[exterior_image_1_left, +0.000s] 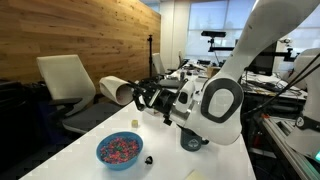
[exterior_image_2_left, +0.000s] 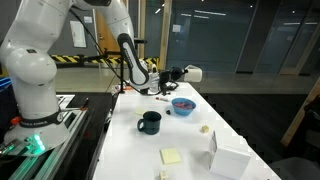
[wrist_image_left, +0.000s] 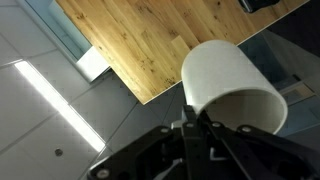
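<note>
A white cylindrical cup (exterior_image_1_left: 117, 90) is held tipped on its side above the table, with my gripper (exterior_image_1_left: 138, 97) shut on it. In exterior view 2 the cup (exterior_image_2_left: 194, 73) sticks out to the right of the gripper (exterior_image_2_left: 178, 75), above and behind the blue bowl. The wrist view has the cup (wrist_image_left: 225, 70) large between the dark fingers, its hollow mouth partly visible. Lower down stands the blue bowl (exterior_image_1_left: 104, 157), containing many small red pieces. A black mug (exterior_image_2_left: 149, 122) is upright on the table, partly covered by my arm in exterior view 1.
A white box (exterior_image_2_left: 230, 157), a yellow square note (exterior_image_2_left: 171, 156) and a few small objects are spread over the white table. A small dark item (exterior_image_1_left: 149, 160) lies beside the bowl. An office chair (exterior_image_1_left: 68, 80) stands behind the table.
</note>
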